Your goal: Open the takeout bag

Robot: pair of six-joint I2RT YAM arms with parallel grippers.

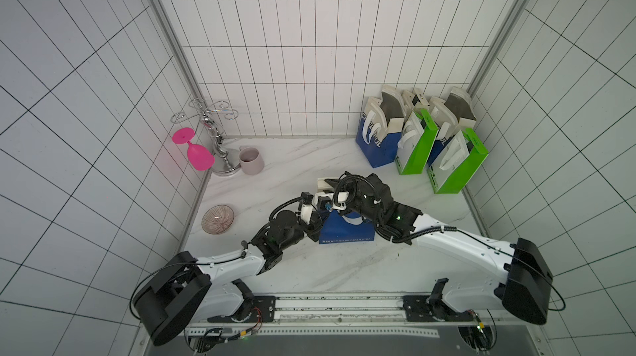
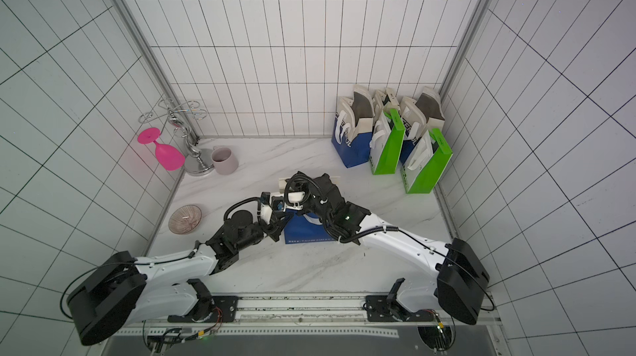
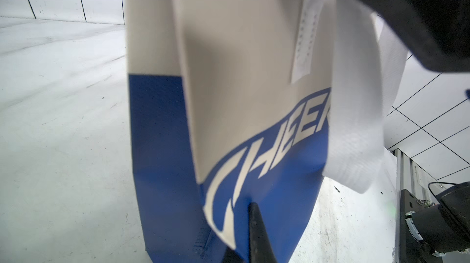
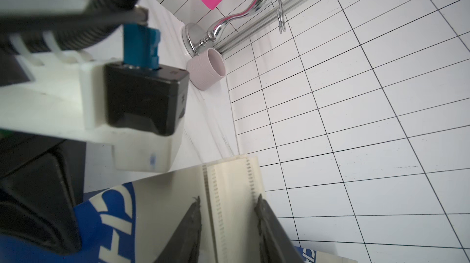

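The blue and cream takeout bag stands upright on the table with its lettered front toward the arms, its upper part largely hidden behind the right arm. At its left side, my left gripper is shut low on the bag's front corner crease, and the panel draws in toward the fingers. My right gripper stands open at the bag's top; the cream top edge shows in the gap between its fingers. Whether the fingertips touch the bag, I cannot tell. A white handle hangs in front.
Several blue and green bags stand at the back right. A pink mug, a metal stand with a pink goblet and a glass dish are on the left. My two wrists are very close together above the bag.
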